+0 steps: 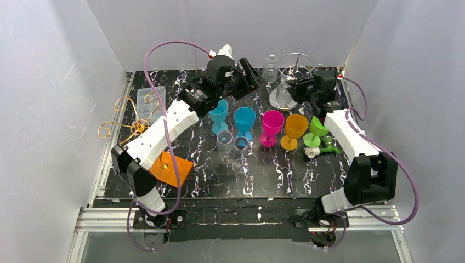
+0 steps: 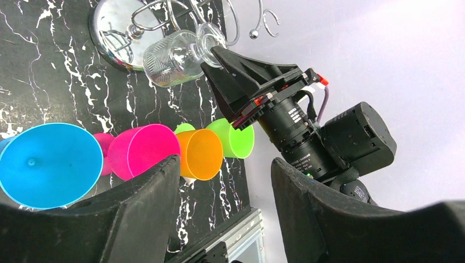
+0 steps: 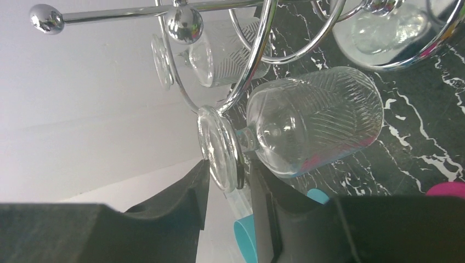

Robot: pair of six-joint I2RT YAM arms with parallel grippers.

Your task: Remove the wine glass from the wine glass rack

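Note:
A clear wine glass hangs upside down in the chrome rack, its foot against a curved wire. My right gripper is part open at that foot, fingertips on either side of its edge. A second clear glass hangs further along the rack. My left gripper stands open above the blue goblets, left of the rack, with nothing between its fingers.
Blue, pink, orange and green goblets stand in front of the rack, with two clear flutes nearer the front. A gold stand and orange block lie at the left.

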